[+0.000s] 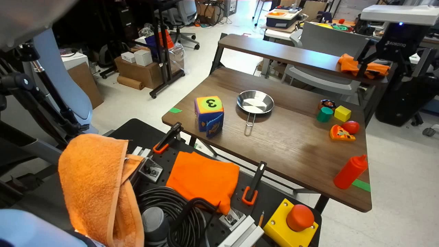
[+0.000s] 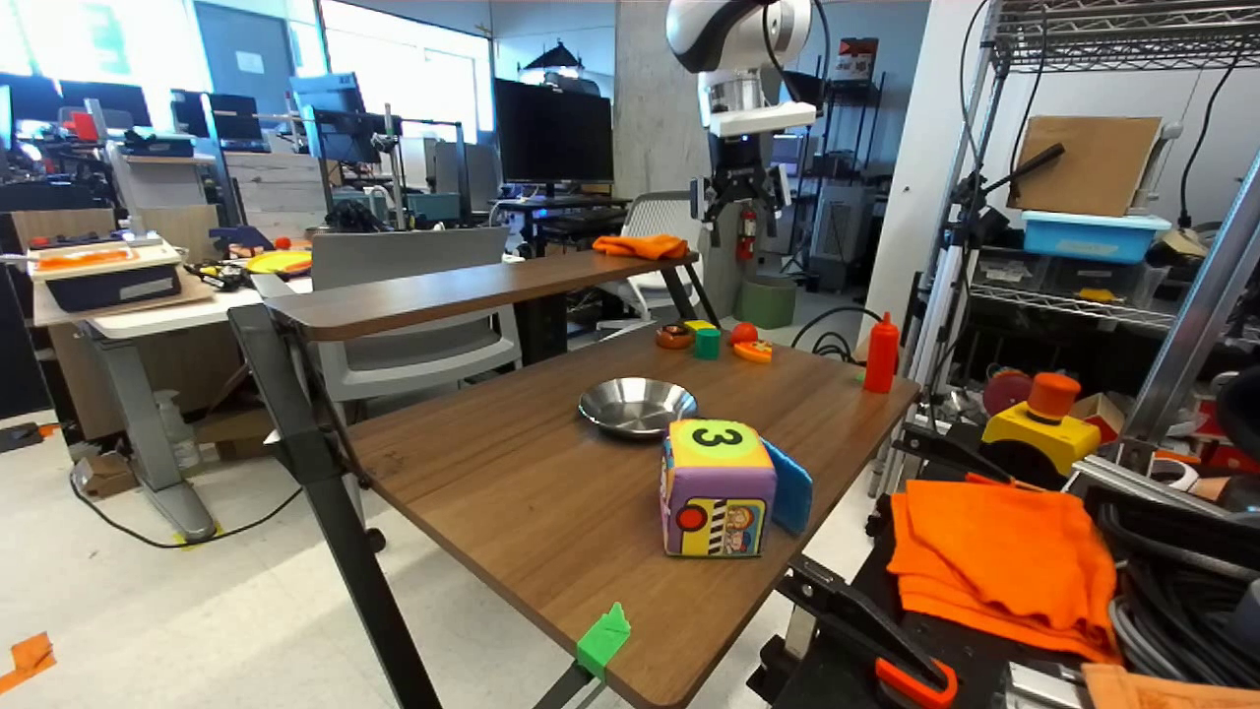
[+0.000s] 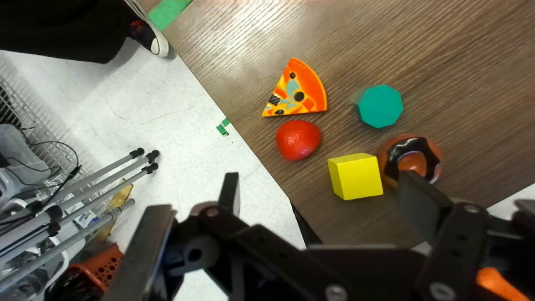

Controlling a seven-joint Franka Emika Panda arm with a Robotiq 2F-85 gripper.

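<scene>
My gripper (image 1: 380, 76) is open and empty, high at the far right end of the table, near the raised shelf's end; in exterior view 2 the gripper (image 2: 741, 207) hangs well above the toys. Below it in the wrist view lie a pizza slice (image 3: 299, 93), a red rounded toy (image 3: 298, 140), a yellow block (image 3: 356, 176), a teal octagonal block (image 3: 380, 105) and a brown-and-black ring-shaped toy (image 3: 385, 160), partly behind a finger. An orange cloth (image 2: 641, 246) rests on the shelf; in exterior view 1 the gripper overlaps it, and contact cannot be judged.
A steel pan (image 1: 255, 101) lies mid-table, with a numbered soft cube (image 1: 209, 115) to its left. The red bottle (image 1: 350, 172) stands near the right front corner. The raised shelf (image 1: 280, 51) spans the back edge. Bare tabletop lies between pan and bottle.
</scene>
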